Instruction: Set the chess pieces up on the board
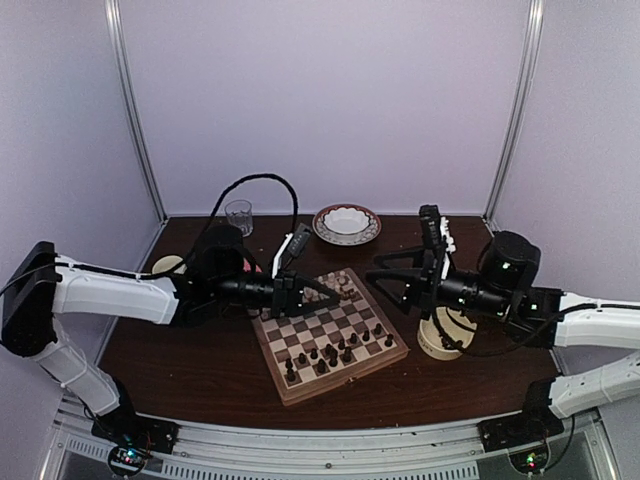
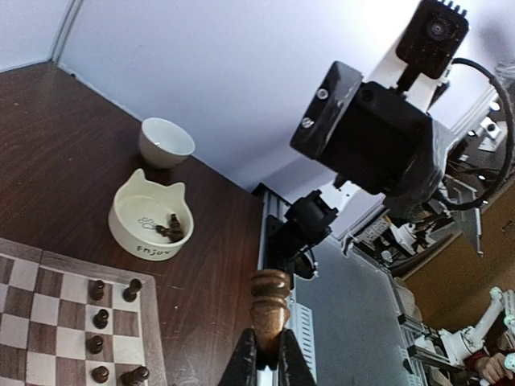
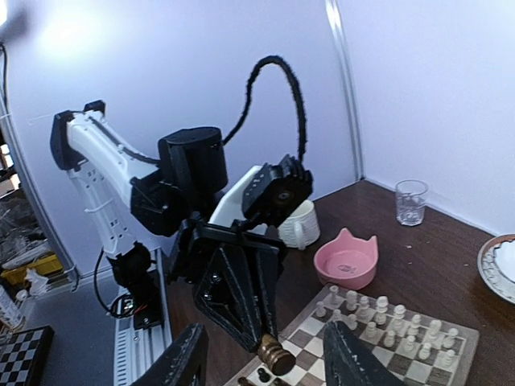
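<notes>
A dark brown chess piece [image 2: 269, 301] is pinched in my left gripper, its ringed base pointing away from the fingertips. In the right wrist view the same piece [image 3: 276, 355] juts out from the left fingers above the board. My right gripper stands open, apart from the piece, with its fingers [image 3: 346, 354] spread. Beneath the arms lies the chessboard [image 1: 290, 385]. Several dark pieces [image 1: 333, 355] stand along its near side, and white pieces [image 3: 394, 323] fill rows at the other side.
Right of the board, a cream cat-eared bowl [image 2: 149, 241] holds a few dark pieces, with a white bowl [image 2: 165, 143] beyond it. A pink bowl [image 3: 348, 259], a mug [image 3: 299, 223], a glass [image 1: 239, 215] and plates [image 1: 346, 238] stand around the board.
</notes>
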